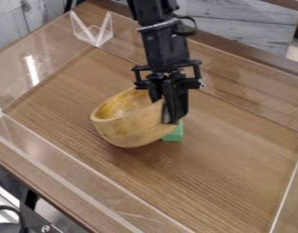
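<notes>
A yellowish wooden bowl (129,126) hangs tilted over the middle of the table, its opening toward the upper left. The black gripper (170,107) is shut on the bowl at its right side, fingers at the rim. A small green block (174,131) sits behind the bowl at its right, partly hidden by it.
The wooden table (212,182) is mostly clear around them, with free room at front, left and right. A clear plastic object (93,27) stands at the back left. A black cable lies at the lower left edge.
</notes>
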